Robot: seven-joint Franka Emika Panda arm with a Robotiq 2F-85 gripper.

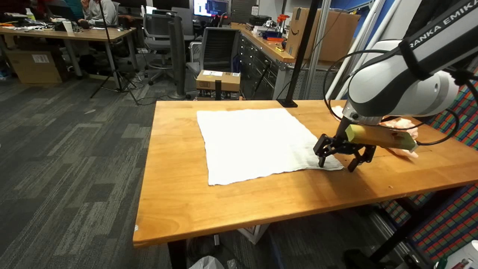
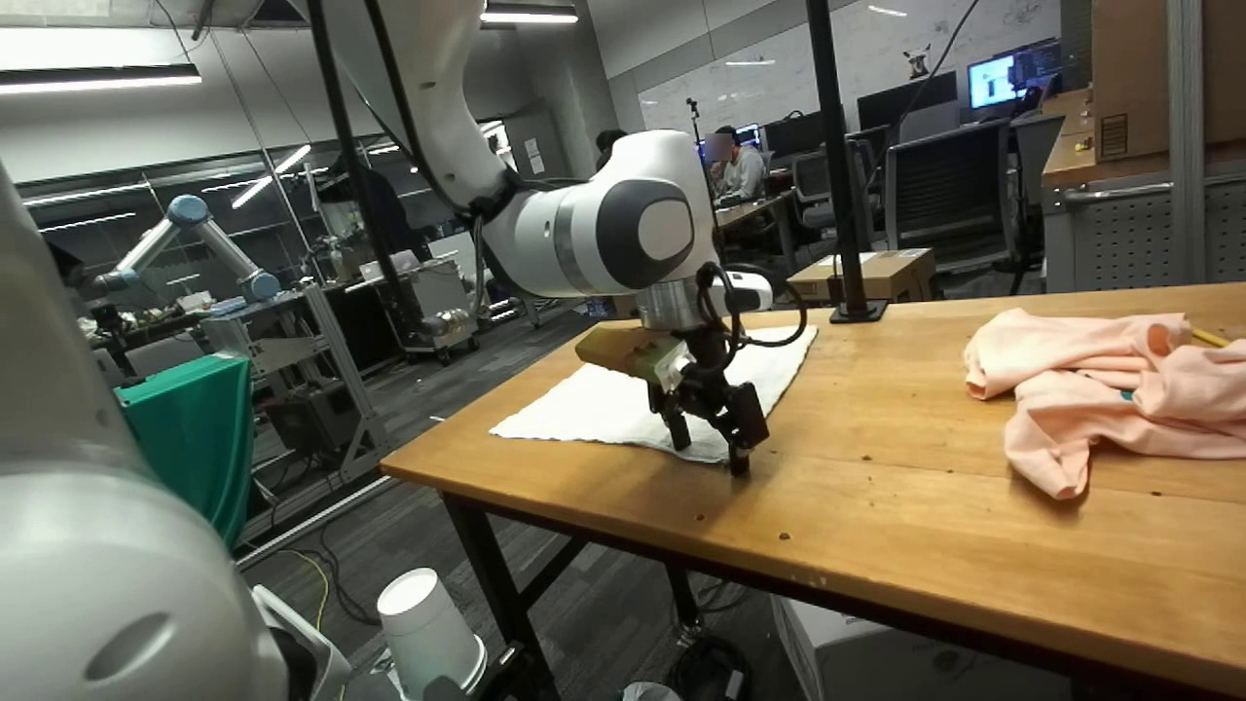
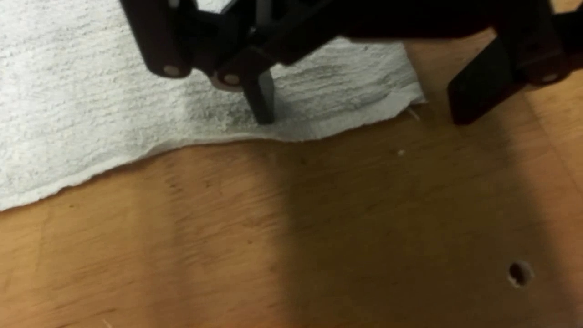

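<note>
A white cloth [image 1: 251,143] lies spread flat on the wooden table, one corner pointing toward the robot's side. Over that corner my gripper [image 1: 337,167] is low, its fingers wide apart. In the wrist view one finger [image 3: 263,101] is over the cloth [image 3: 98,87] near its edge, while the other finger [image 3: 473,90] is past the corner, over bare wood. The cloth's corner lies between them, ungripped. Whether the fingertips touch the surface I cannot tell. From the other side, the second exterior view also shows the gripper [image 2: 709,458] at the cloth's near edge.
A crumpled peach cloth [image 2: 1121,386] lies on the table away from the white one. A black post [image 2: 859,306] stands at the table's far edge. Bare wood [image 1: 179,206] surrounds the white cloth.
</note>
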